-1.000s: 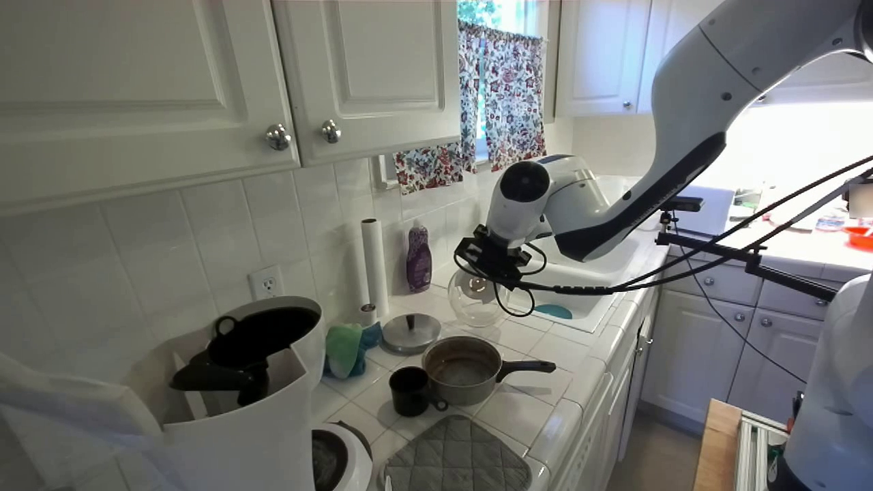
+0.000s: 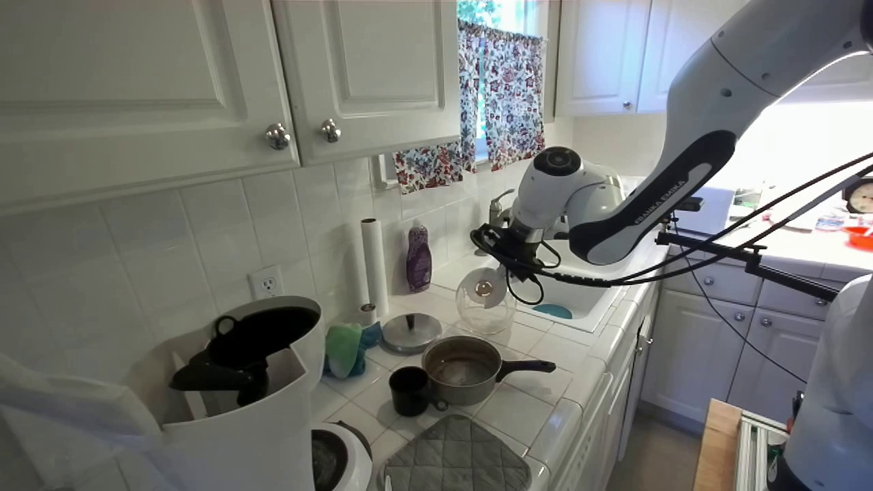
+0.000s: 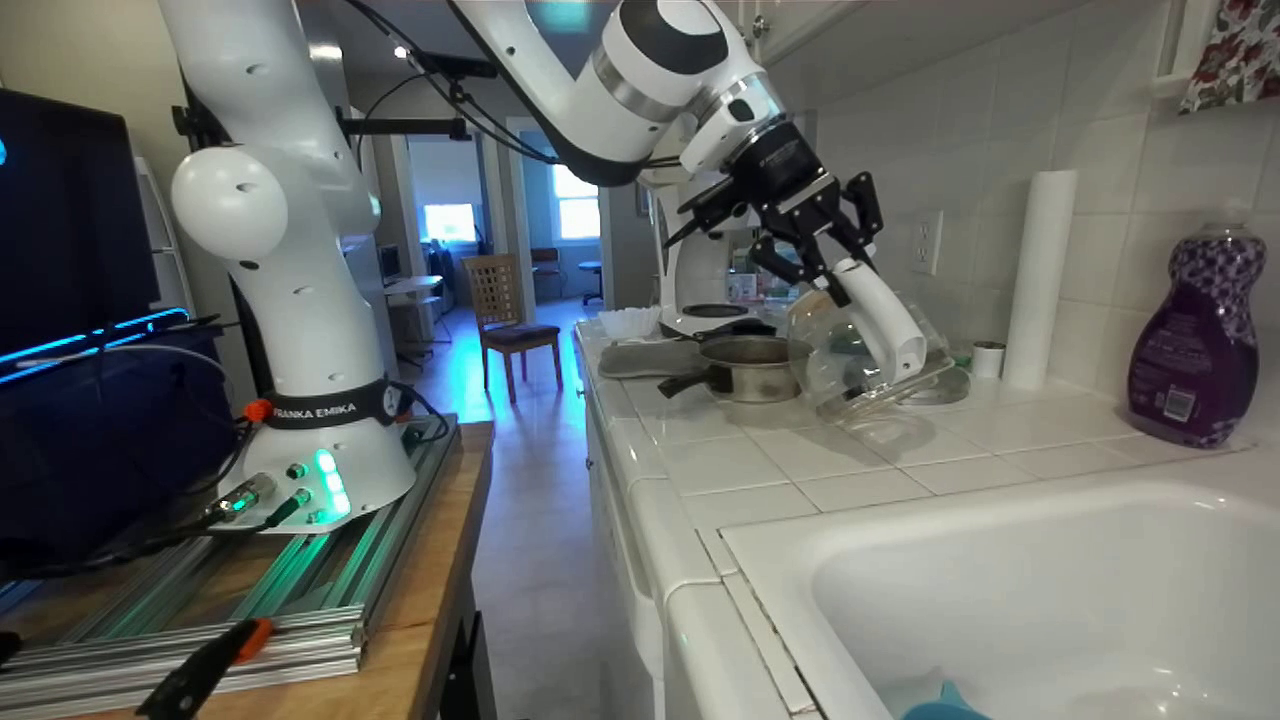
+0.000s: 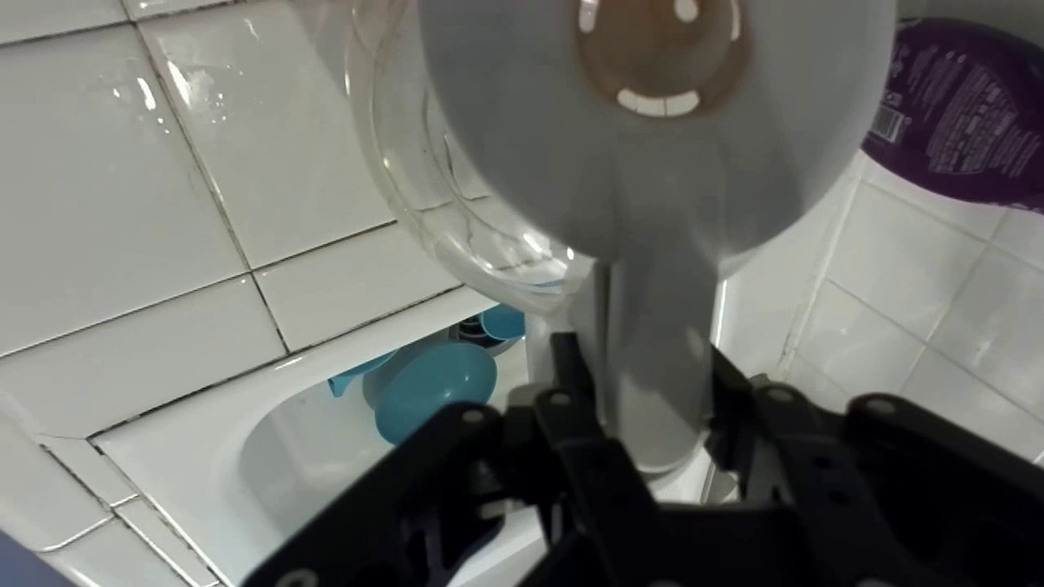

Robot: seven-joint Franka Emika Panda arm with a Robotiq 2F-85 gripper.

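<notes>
A clear glass carafe [image 2: 493, 318] with a white handle [image 3: 882, 318] is tilted over the counter between the pots and the sink. My gripper is shut on that handle, with one dark finger on each side of it in the wrist view. A pale rounded part of the carafe [image 4: 509, 127], brown at its centre, fills the top of the wrist view and hides much of the glass. In exterior view 2 the glass hangs low over the tiles; whether it touches them I cannot tell.
A saucepan [image 2: 462, 372], a black cup [image 2: 409, 391] and a metal lid [image 2: 411, 331] stand nearby. The purple soap bottle [image 3: 1197, 336] and paper roll [image 3: 1041, 282] line the wall. Teal dishes [image 4: 435, 386] lie in the sink [image 3: 1020, 564]. Bare tiles border the sink.
The gripper and carafe have shifted slightly right in exterior view 1, and the wrist has turned. The pale part with the brown centre now shows more. Counter items have stayed put.
</notes>
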